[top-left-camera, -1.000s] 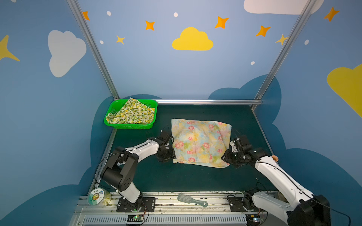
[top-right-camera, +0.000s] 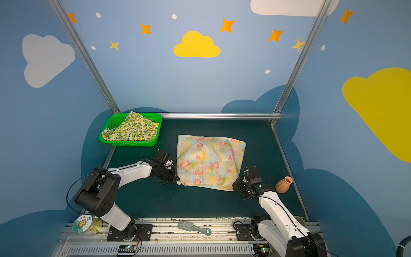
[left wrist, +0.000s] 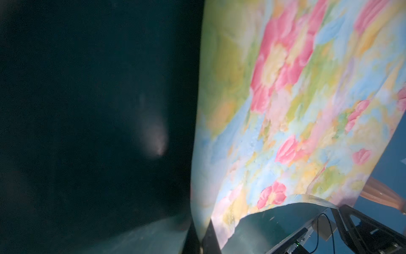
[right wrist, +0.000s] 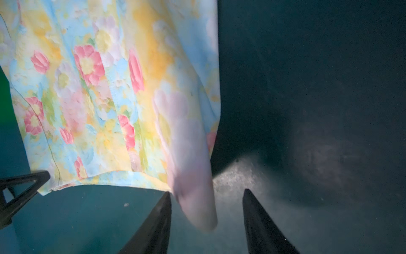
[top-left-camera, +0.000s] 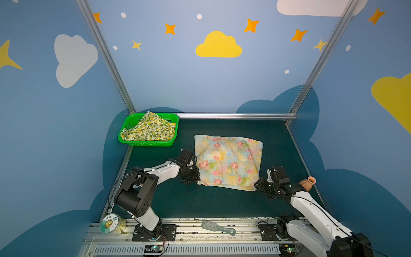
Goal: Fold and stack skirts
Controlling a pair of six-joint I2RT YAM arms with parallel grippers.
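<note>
A pastel skirt with pink flowers point(top-left-camera: 229, 160) lies spread as a rough rectangle on the dark green table. At its near left corner my left gripper is shut, the cloth edge point(left wrist: 207, 211) pinched at its fingertips. My right gripper is open at the near right corner; a rounded fold of the skirt point(right wrist: 194, 199) reaches between its parted fingers without being clamped. A second skirt, white with yellow and green print point(top-left-camera: 149, 128), lies heaped in the green basket point(top-left-camera: 156, 144).
A terracotta vase point(top-right-camera: 283, 185) stands at the right, close to my right arm. A grey brush point(top-left-camera: 218, 227) and a round lidded tub point(top-left-camera: 112, 223) lie along the front rail. Bare table point(top-left-camera: 227, 203) shows in front of the skirt.
My right gripper has come down at the skirt's corner and shifted slightly to the right. The left gripper has barely shifted at its corner. The skirt lies nearly the same.
</note>
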